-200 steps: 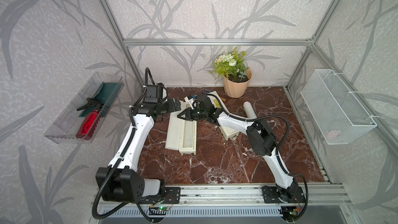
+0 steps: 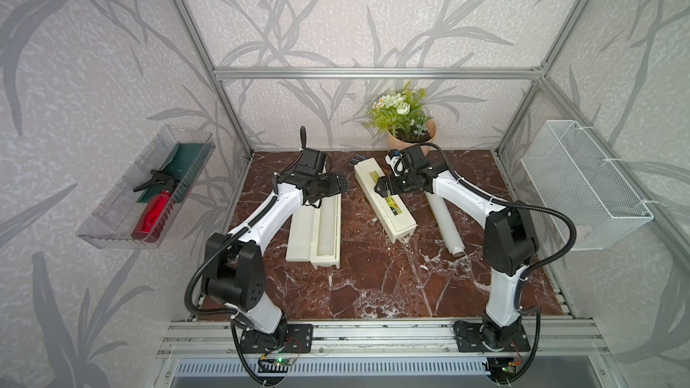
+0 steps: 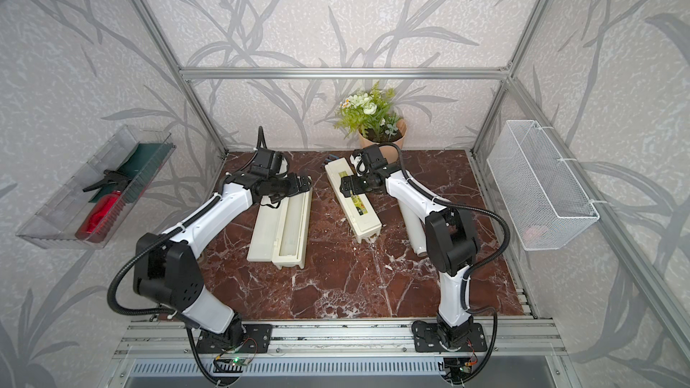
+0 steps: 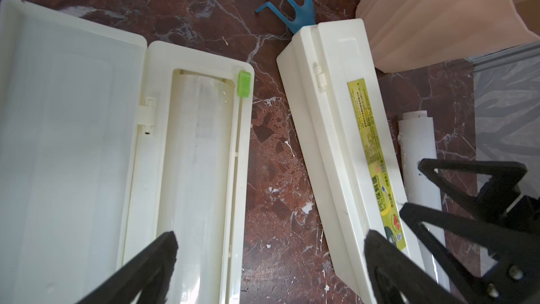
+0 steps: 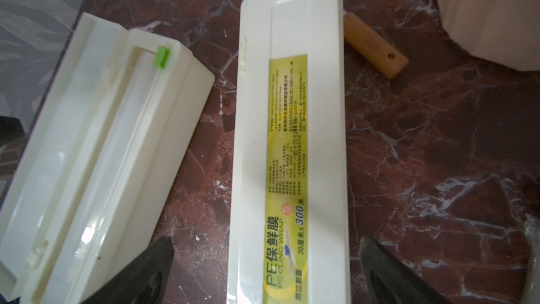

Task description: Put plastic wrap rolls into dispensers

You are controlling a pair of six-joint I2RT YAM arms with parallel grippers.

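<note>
An open white dispenser (image 4: pixel 149 191) lies on the left, lid folded out flat, with a translucent roll (image 4: pixel 195 180) inside. My open left gripper (image 2: pixel 337 184) is above its far end, nothing between the fingers. A closed dispenser (image 5: pixel 289 22) with a yellow label (image 5: pixel 287 174) stands at centre, angled; my open right gripper (image 2: pixel 385 185) hovers over it. A loose white roll (image 2: pixel 447 226) lies to the right, partly under the right arm.
A flowerpot (image 4: pixel 427 17), a blue fork-like tool (image 4: pixel 298 14) and a wooden handle (image 5: pixel 375 45) lie at the back. The front of the marble table (image 2: pixel 388 287) is clear.
Both grippers have moved right: the right one from the open dispenser to over the closed one, the left to above the open dispenser's far end.
</note>
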